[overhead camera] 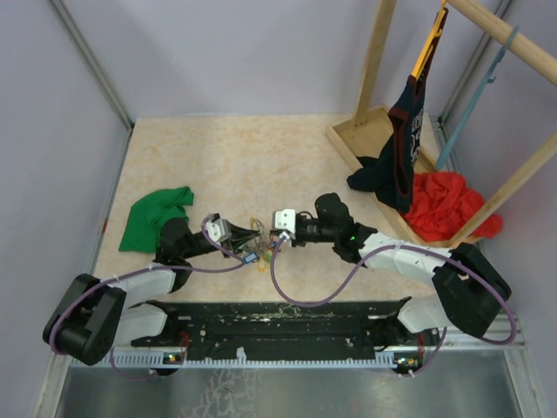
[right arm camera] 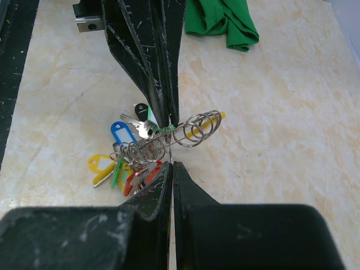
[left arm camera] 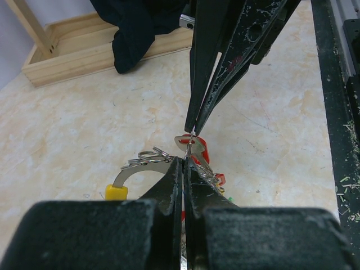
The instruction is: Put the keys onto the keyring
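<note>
Near the centre of the mat both grippers face each other over a bunch of keys with coloured tags (right arm camera: 122,133) and coiled metal rings (right arm camera: 197,128). My left gripper is shut at the bunch, with thin metal at its tips. My right gripper is also shut, its tips on a thin metal piece among the rings, seen edge-on. In the left wrist view a silver key with a red tag (left arm camera: 202,147) hangs just beyond the fingertips. Whether each gripper holds a ring or a key is hard to tell.
A green cloth (overhead camera: 148,226) lies at the left. At the right stands a wooden box (overhead camera: 348,135) with a red cloth (overhead camera: 444,205), under a wooden frame with dark fabric hanging from it. The back middle of the mat is clear.
</note>
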